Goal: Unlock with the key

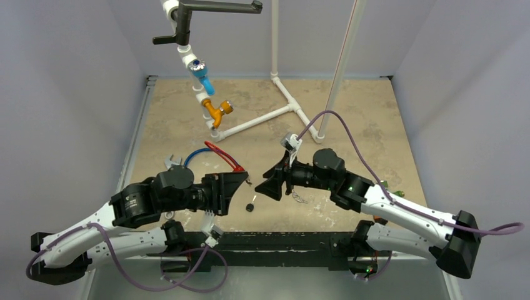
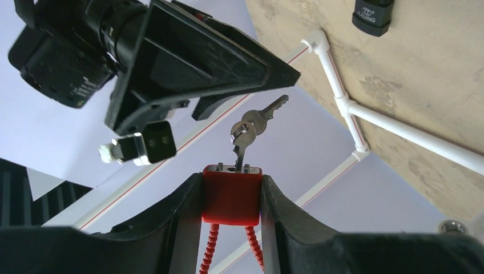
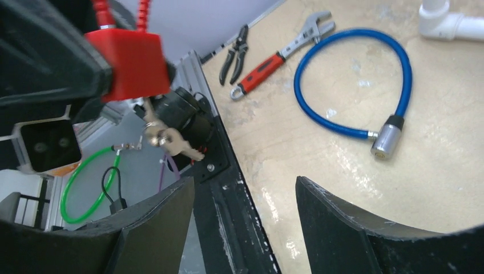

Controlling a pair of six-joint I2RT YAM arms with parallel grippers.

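Observation:
My left gripper is shut on the red lock body (image 2: 232, 197), whose red cable (image 1: 225, 156) loops away behind it. One key (image 2: 240, 153) stands in the lock's face, and a second key (image 2: 257, 119) hangs with it on a small ring. Facing the lock from the right, my right gripper (image 1: 269, 184) is part open. Its own view shows a wide gap between its fingers, with nothing there. In that view the lock (image 3: 134, 63) and blurred keys (image 3: 165, 137) are at upper left, clear of these fingers.
On the board lie a blue cable lock (image 3: 405, 68), an adjustable wrench (image 3: 285, 51) and pliers (image 3: 234, 54). A small black item (image 1: 250, 207) lies below the grippers; keys or a chain (image 1: 300, 198) lie to its right. White pipes (image 1: 256, 120) stand farther back.

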